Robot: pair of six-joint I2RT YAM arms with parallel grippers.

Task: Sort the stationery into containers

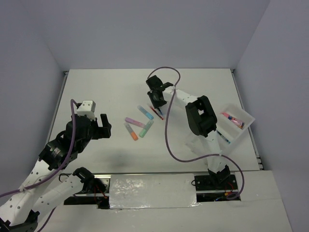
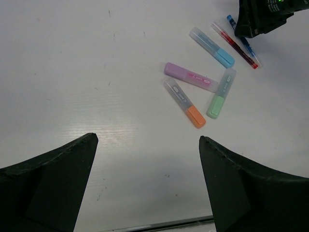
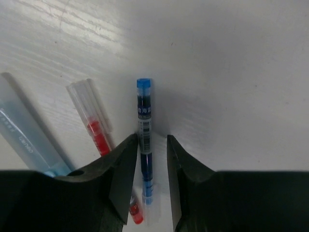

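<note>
A blue pen point(image 3: 145, 130) lies on the table between the fingers of my right gripper, which is partly open with a gap still showing on the pen's right. Just left of it is a red pen point(image 3: 99, 137). Grouped near these in the left wrist view are a blue marker point(image 2: 212, 47), a purple marker point(image 2: 190, 77), a green marker point(image 2: 221, 94) and an orange marker point(image 2: 185, 103). Off at the left side, my left gripper point(image 1: 105, 127) is open and empty, above the table and away from the markers.
White containers stand at the right; the far one point(image 1: 248, 120) holds pinkish items, and a dark blue pen point(image 1: 223, 137) lies nearer. My right arm partly covers the nearer container point(image 1: 195, 145). Bare table point(image 1: 101, 87) spreads across the back left.
</note>
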